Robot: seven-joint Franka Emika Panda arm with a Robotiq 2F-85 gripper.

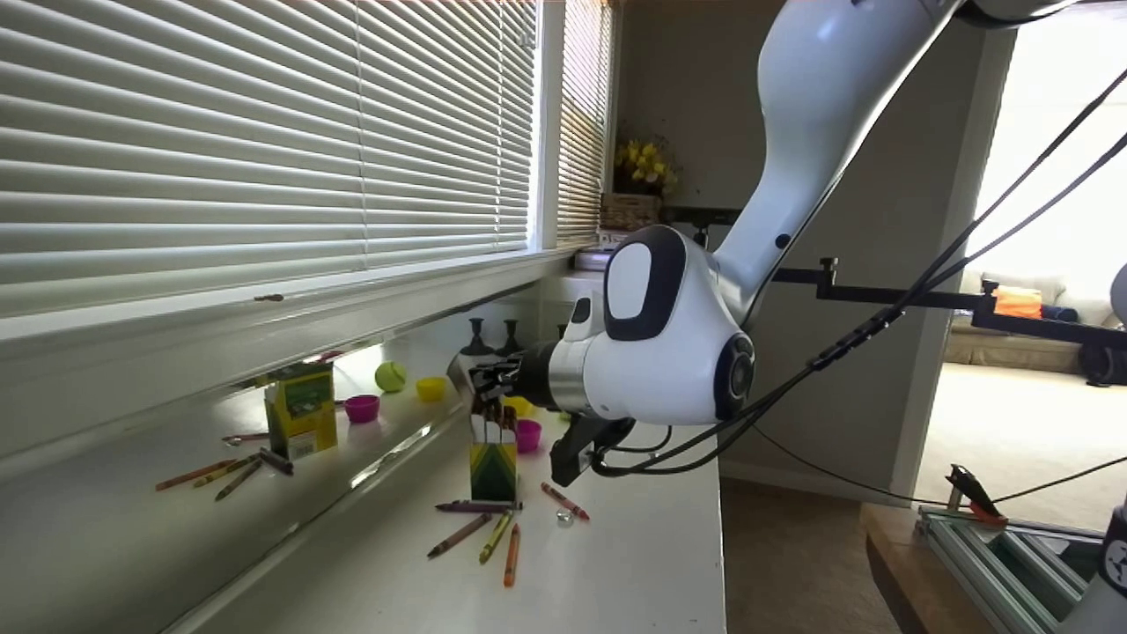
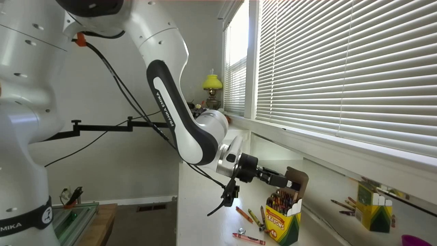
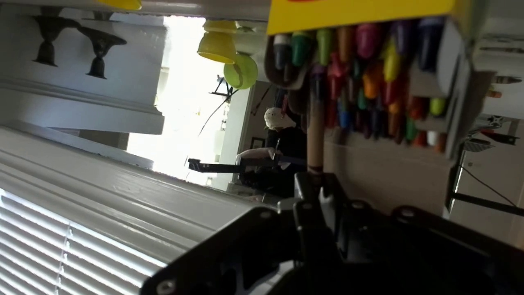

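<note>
A yellow and green crayon box (image 2: 281,223) stands upright on the white counter (image 1: 623,571), its brown lid flap (image 2: 298,180) raised. Many crayons (image 3: 371,83) fill it, tips up. Right over the opening, beside the flap, my gripper (image 2: 291,185) points toward the window side. The wrist view shows the gripper shut on the end of a tan-brown crayon (image 3: 315,137), which reaches toward the box's contents. Whether its far end is inside the box or only in front of it, I cannot tell.
Near the box's base lie several loose crayons, among them an orange one (image 1: 512,556) and a red one (image 1: 565,501), plus a small shiny object (image 1: 564,518). A pink cup (image 1: 527,434) stands behind. The wall panel mirrors the box and loose crayons.
</note>
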